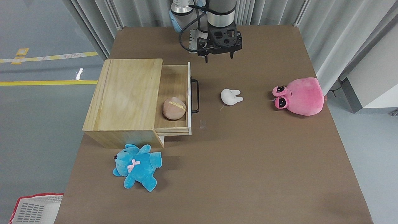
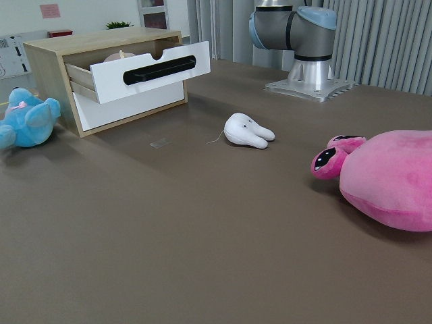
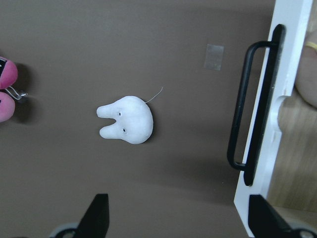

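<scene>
The arm's gripper [image 1: 219, 58] hangs at the back of the table, right of the cabinet; in the wrist view its fingers [image 3: 99, 215] are far apart with nothing between them. A white bunny plush [image 1: 230, 97] lies below it on the bare table. The wooden cabinet [image 1: 119, 93] has its drawer [image 1: 173, 82] pulled out, black handle [image 1: 197, 96] outward, with a round beige plush [image 1: 174, 111] inside. A pink plush [image 1: 302, 97] lies at the right, and a blue bear [image 1: 138, 168] lies in front of the cabinet. The gripper is open.
The table [image 1: 261, 168] is clear across its middle and front right. A white basket [image 1: 35, 209] with a red rim is on the floor at the lower left. Curtains line the back.
</scene>
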